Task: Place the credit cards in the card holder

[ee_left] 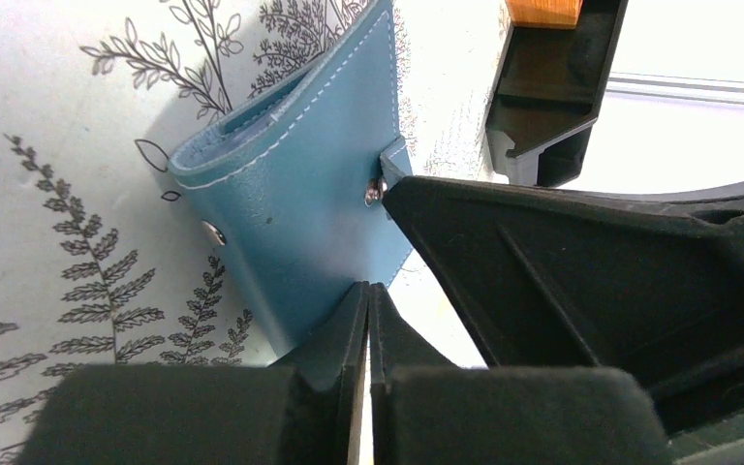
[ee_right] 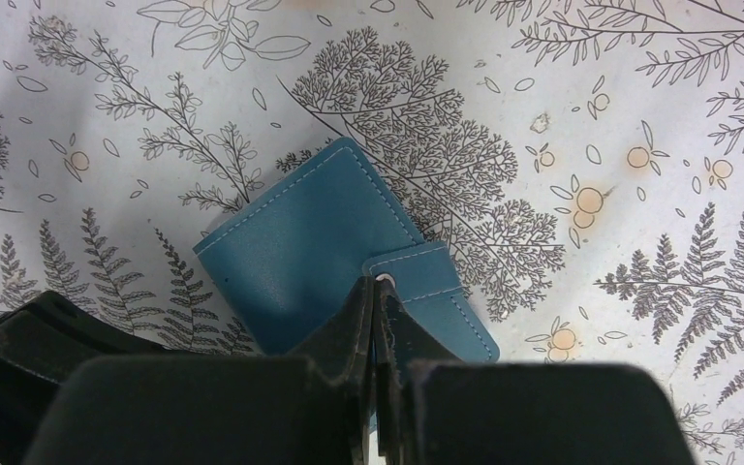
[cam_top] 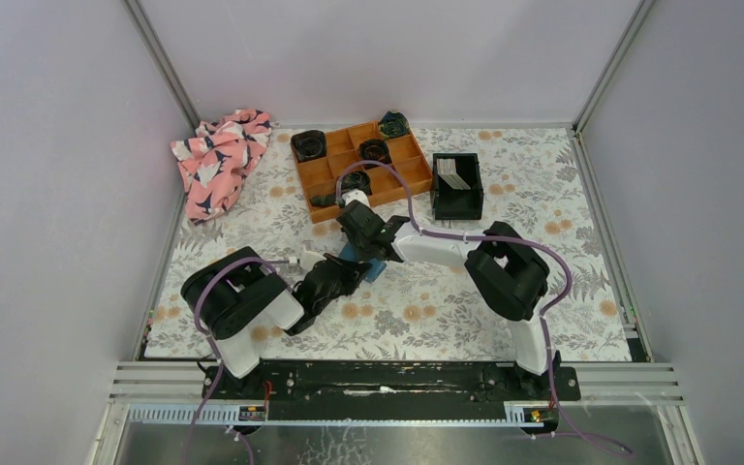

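The blue card holder [cam_top: 374,272] lies on the patterned table beneath both grippers. In the left wrist view the holder [ee_left: 291,194] shows its open, layered end and side strap; my left gripper is shut against its lower part, with nothing clearly visible between the fingers. In the right wrist view the holder [ee_right: 310,232] lies with its snap strap beside the fingertips of my right gripper, which is shut right over the snap. Whether anything is between its fingers is not visible. No cards are clearly seen in the holder.
An orange compartment tray [cam_top: 315,174] with black items stands behind the grippers. A black box [cam_top: 458,203] holding pale flat items is at back right. A pink cloth [cam_top: 215,174] lies back left. The table's right side is otherwise clear.
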